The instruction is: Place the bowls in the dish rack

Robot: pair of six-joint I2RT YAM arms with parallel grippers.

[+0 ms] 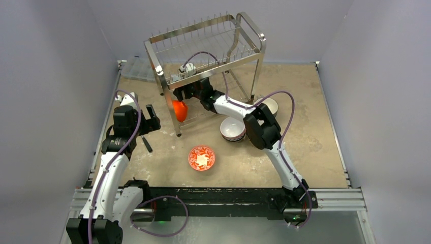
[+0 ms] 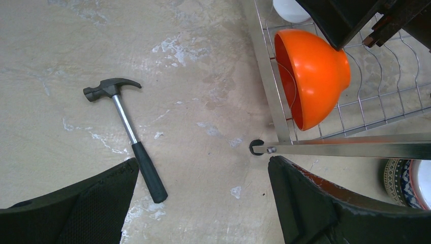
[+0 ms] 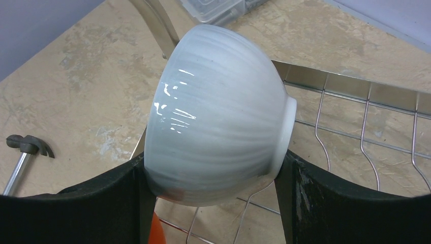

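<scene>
The dish rack (image 1: 206,30) has two tiers and stands at the back. An orange bowl (image 2: 317,76) sits on its side in the lower tier. Behind it my right gripper (image 1: 182,93) reaches under the upper tier. In the right wrist view a tilted white bowl (image 3: 218,112) lies between its fingers, over the lower wires; how firmly they touch it is unclear. On the table are a red patterned bowl (image 1: 202,158), a white-lined bowl (image 1: 233,128) and another pale bowl (image 1: 270,105), partly behind the right arm. My left gripper is open and empty, left of the rack.
A hammer (image 2: 127,127) lies on the table beneath my left gripper. Behind the rack's left end is a clear plastic container (image 1: 137,68). The rack's upper tier and front leg (image 1: 172,109) closely frame the right gripper. Table space at the right is free.
</scene>
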